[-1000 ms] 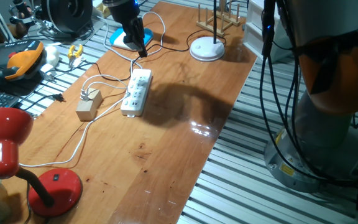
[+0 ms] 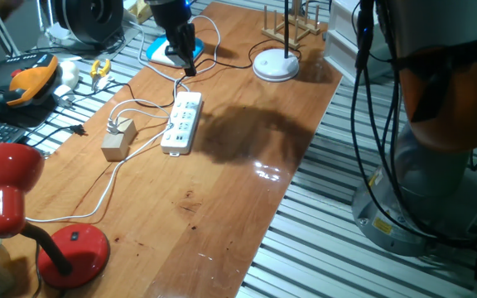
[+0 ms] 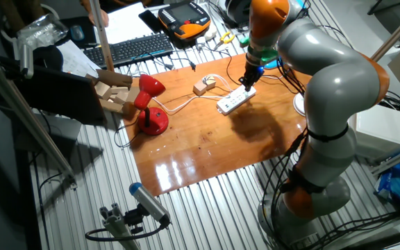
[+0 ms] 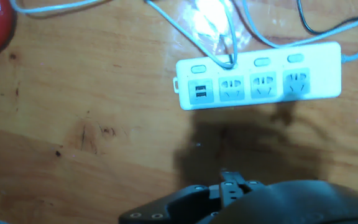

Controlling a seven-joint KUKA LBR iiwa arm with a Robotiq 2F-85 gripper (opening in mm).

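A white power strip (image 2: 181,122) lies on the wooden table, with several sockets and two USB ports facing up in the wrist view (image 4: 260,76). A pale cable (image 4: 185,31) crosses over its upper edge there. White plugs (image 2: 114,126) on cables rest at a small wooden block (image 2: 118,141) beside the strip. My gripper (image 2: 190,71) hangs above the table near the strip's far end in exterior view 1. Its dark fingers (image 4: 173,204) come together at the bottom of the wrist view, apart from the strip; it looks shut, with nothing visible between the tips.
A red lamp (image 2: 73,255) stands at the near left corner. Toward the far side are a white round lamp base (image 2: 276,65), a wooden peg rack (image 2: 292,31) and a blue-and-white object (image 2: 172,51). Loose cables run across the table's left part; its near middle is bare.
The arm's upper links and wrist have shifted slightly, and the shadow on the table has changed shape. The fingertips stay almost in place. Strip, block and plugs have not moved.
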